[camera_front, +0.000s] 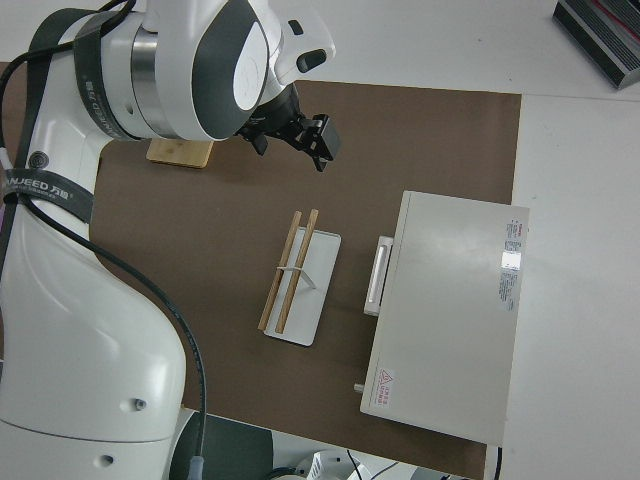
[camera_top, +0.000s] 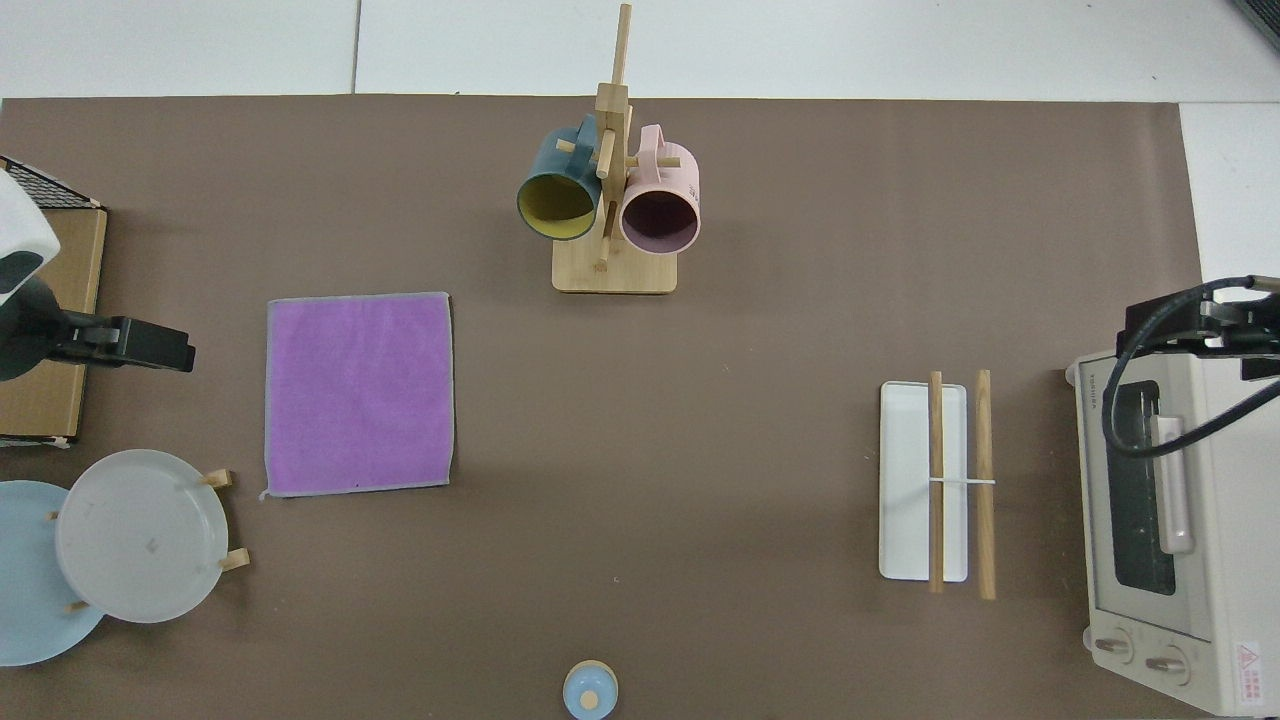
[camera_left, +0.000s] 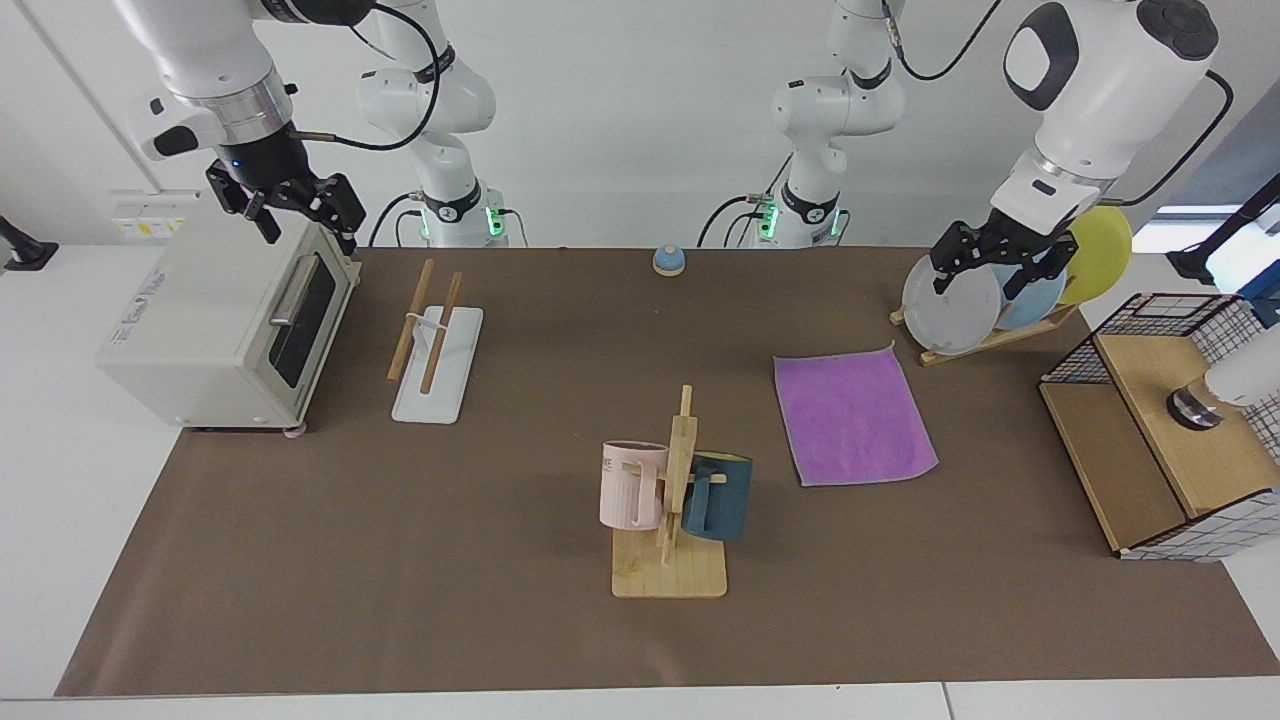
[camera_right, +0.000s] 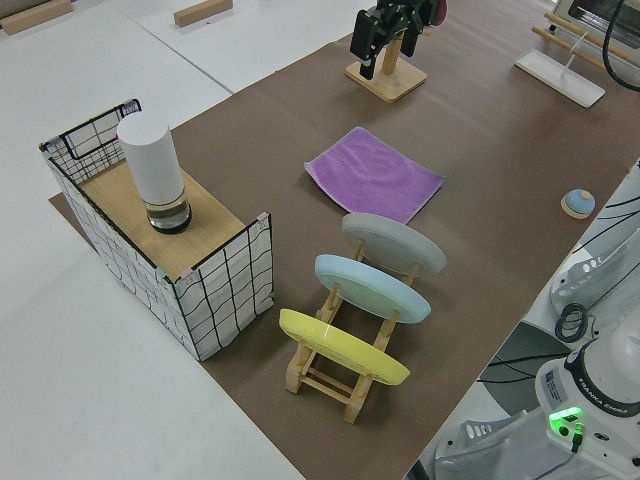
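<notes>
My left gripper (camera_top: 156, 346) hangs at the left of the top view, above the shelf box and near the plate rack; in the left view it is seen over the plates. My right gripper (camera_front: 318, 140) is at the opposite side, above the white toaster oven (camera_top: 1248, 540). Both look open. A wooden mug tree (camera_top: 612, 276) holds a dark teal mug (camera_top: 552, 180) and a pink mug (camera_top: 672, 180). A purple cloth (camera_top: 357, 396) lies flat. White, blue and yellow plates (camera_right: 340, 350) stand in a wooden rack.
A white stand with two wooden sticks (camera_top: 900, 480) lies left of the oven. A small blue round object (camera_top: 590, 694) sits at the near edge. A wire-sided shelf box (camera_right: 205, 230) holds a white cylinder. The middle of the brown mat is clear.
</notes>
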